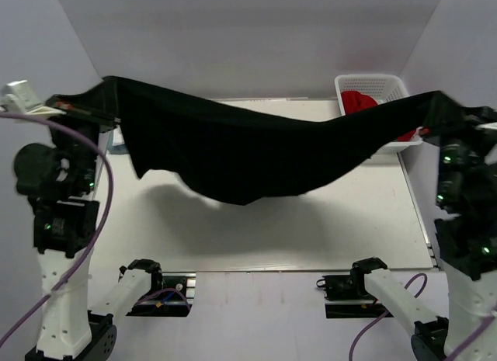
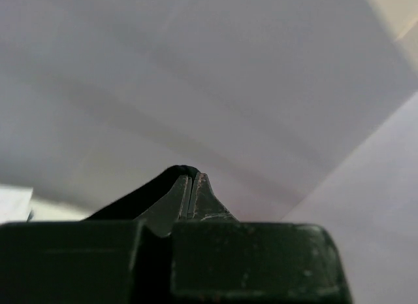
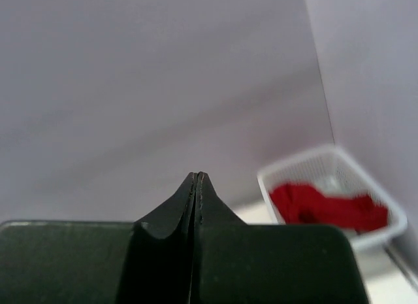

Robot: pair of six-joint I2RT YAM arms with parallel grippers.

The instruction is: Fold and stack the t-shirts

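A black t-shirt [image 1: 256, 155] hangs stretched in the air between my two raised arms, its lower edge sagging above the table. Its left end is pinched by my left gripper [image 1: 85, 111]; in the left wrist view, black cloth [image 2: 147, 194] runs up to the closed fingertips. On the other side, the cloth reaches my right gripper [image 1: 435, 128], which is closed at the shirt's upper right end. The right wrist view shows those fingers [image 3: 219, 209] together, with the pinched cloth itself hidden. The folded stack [image 1: 117, 140] at the back left is mostly covered by the shirt.
A white basket [image 1: 373, 80] with red cloth [image 1: 356, 101] inside stands at the back right, partly behind the shirt's right end. The white table [image 1: 256, 244] is bare beneath the shirt. Grey walls close in at the back and sides.
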